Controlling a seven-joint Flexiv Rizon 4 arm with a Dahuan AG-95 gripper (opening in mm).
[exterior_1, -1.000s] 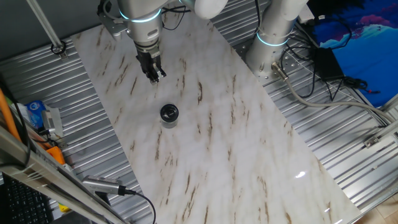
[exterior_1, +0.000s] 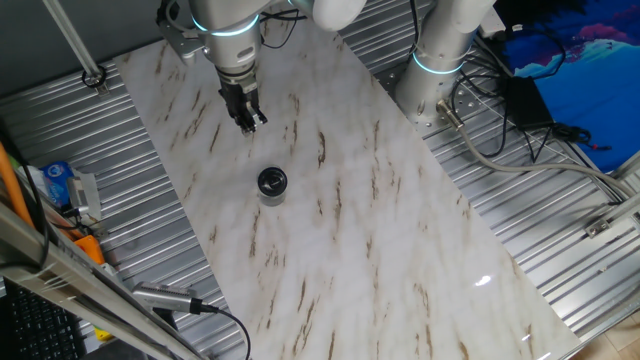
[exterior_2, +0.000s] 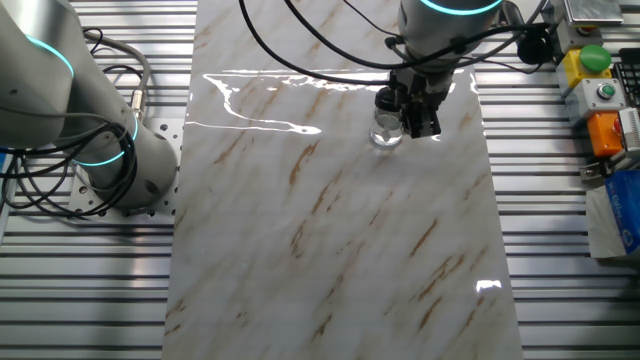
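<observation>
A clear jar with a black lid (exterior_1: 272, 182) stands upright on the marble-patterned board (exterior_1: 330, 250). My gripper (exterior_1: 256, 125) points down over the board, apart from the jar in exterior view 1. Nothing shows held at its fingertips, but they are too small and dark to tell how far apart they stand. In exterior view 2 the gripper (exterior_2: 424, 134) overlaps part of the jar's lid, while the clear body (exterior_2: 386, 132) shows beside it.
Around the arm's base (exterior_1: 425, 95) lie loose cables and a hose. An emergency stop button (exterior_2: 595, 58) and a blue packet (exterior_2: 625, 205) sit off the board. Most of the board is bare. Black cables (exterior_2: 345, 77) hang across the camera's sight.
</observation>
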